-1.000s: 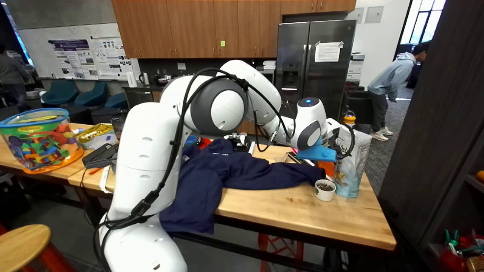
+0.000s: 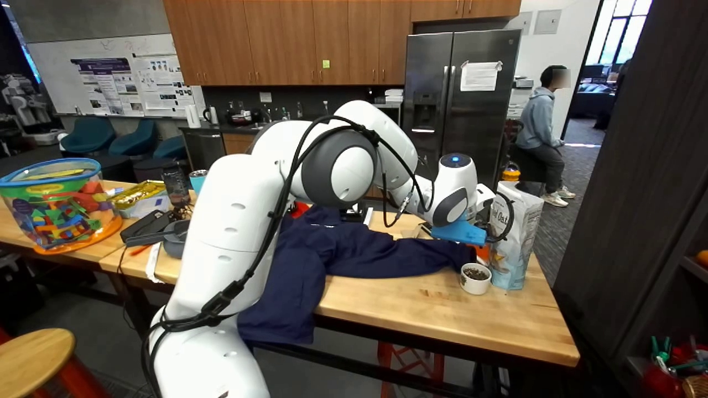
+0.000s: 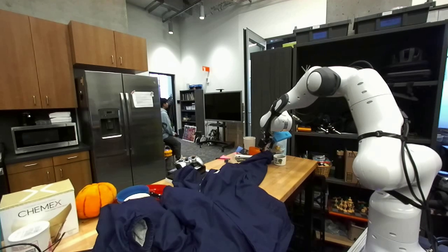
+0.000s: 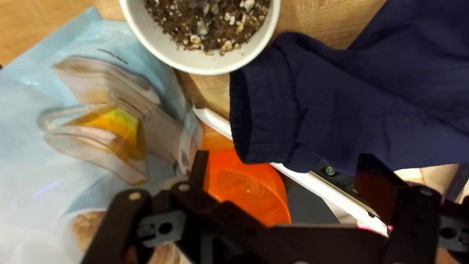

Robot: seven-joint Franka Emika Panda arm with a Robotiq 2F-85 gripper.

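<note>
My gripper stands open in the wrist view, with nothing clasped between its fingers. Below it, an orange cup (image 4: pixel 250 184) shows between the fingers, partly hidden by the gripper's body. The cuff of a navy jacket sleeve (image 4: pixel 303 105) lies just ahead of the gap; whether the fingers touch it I cannot tell. In exterior view 1 the navy jacket (image 2: pixel 371 252) is spread over the table, its sleeve reaching right and its body hanging off the front edge. A white cup of soil (image 4: pixel 211 63) sits by the cuff.
A tall pale-blue bag (image 2: pixel 514 242) stands close beside the gripper at the table's right end. A white strip (image 4: pixel 316 184) runs under the cuff. Bare tabletop (image 2: pixel 458 318) lies in front of the sleeve. A game controller (image 3: pixel 191 161) is behind the jacket.
My gripper has come down and slightly left, toward the orange cup and the cuff. The jacket, soil cup and bag look unmoved. In the background, a person has sat down.
</note>
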